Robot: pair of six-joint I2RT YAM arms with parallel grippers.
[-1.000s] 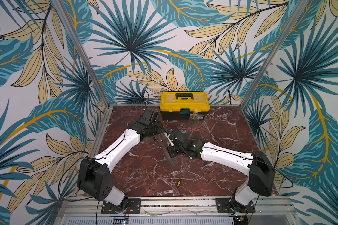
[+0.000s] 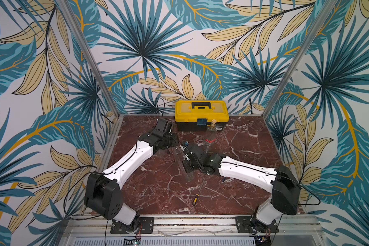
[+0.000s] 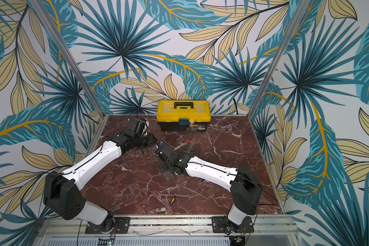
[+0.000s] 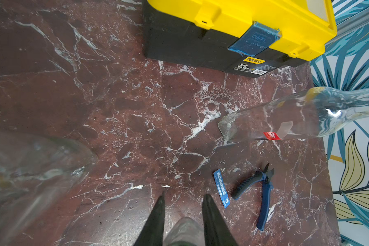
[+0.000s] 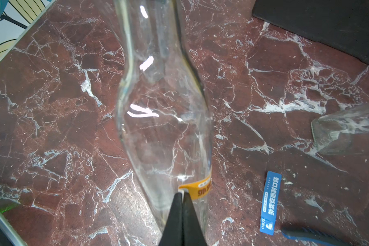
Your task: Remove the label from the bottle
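Observation:
A clear glass bottle [image 5: 164,123] fills the middle of the right wrist view, its neck toward the top. An orange label strip [image 5: 201,188] with dark print clings low on its body. My right gripper is shut, its tips at the label's left end; I cannot tell whether an edge is pinched. In the left wrist view, my left gripper is closed around a rounded clear glass part [image 4: 185,230] of the bottle. From above, the two grippers are close together over the table's middle, hiding much of the bottle.
A second clear bottle [image 4: 274,116] with a red label stands in front of the yellow and black toolbox [image 4: 217,45]. A blue strip [image 4: 221,188] and blue pliers [image 4: 263,194] lie nearby. A screwdriver [image 2: 195,199] is at the front; the table's front left is bare.
My right gripper has shifted slightly, and the pale part of it shows less now. The left arm looks still.

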